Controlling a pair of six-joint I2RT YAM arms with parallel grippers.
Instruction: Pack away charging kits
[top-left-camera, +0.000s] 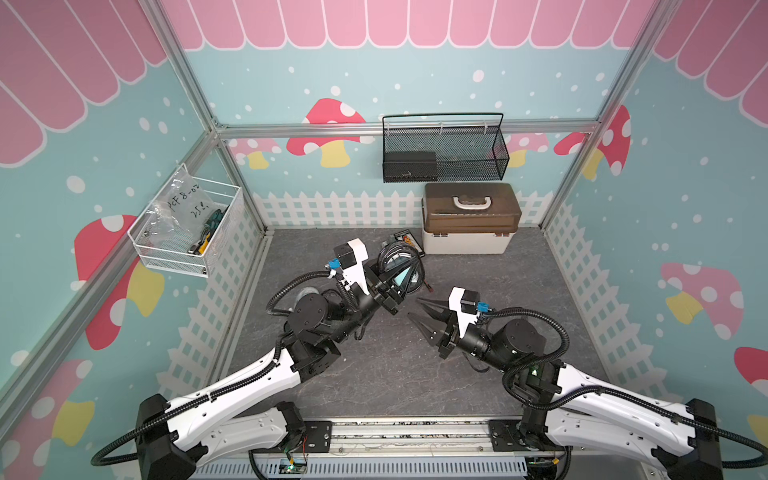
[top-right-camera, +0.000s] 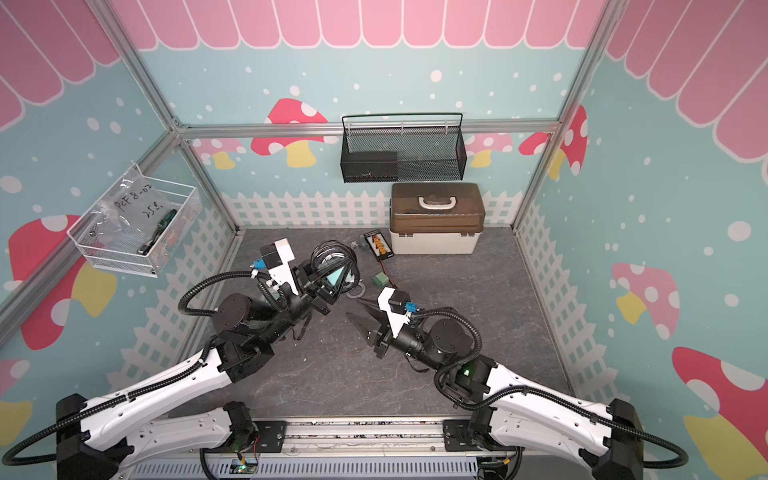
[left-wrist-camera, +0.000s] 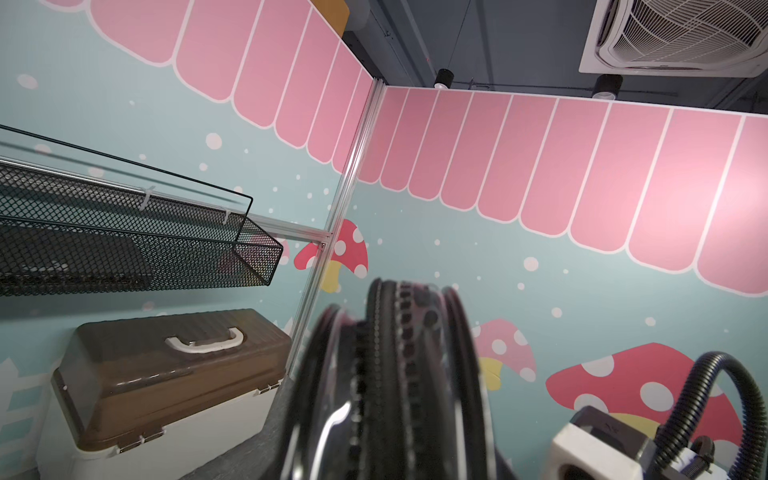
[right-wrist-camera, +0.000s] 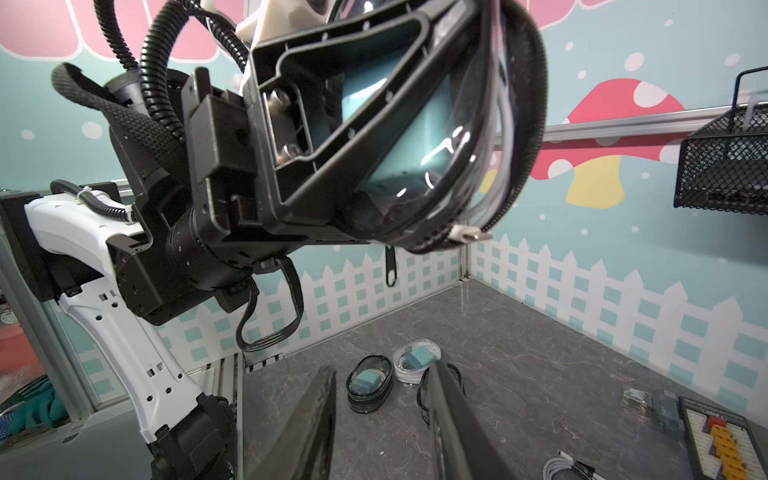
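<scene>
My left gripper is raised in the middle, shut on a round zipped charging kit case with cables and a teal item inside. My right gripper is just below and to the right, its fingers apart and empty, pointing toward the case. In the right wrist view, two more round kits lie on the floor, along with loose cables.
A brown-lidded toolbox stands at the back right beneath a black mesh basket. A small tray of yellow items lies left of it. A white wire basket hangs on the left wall.
</scene>
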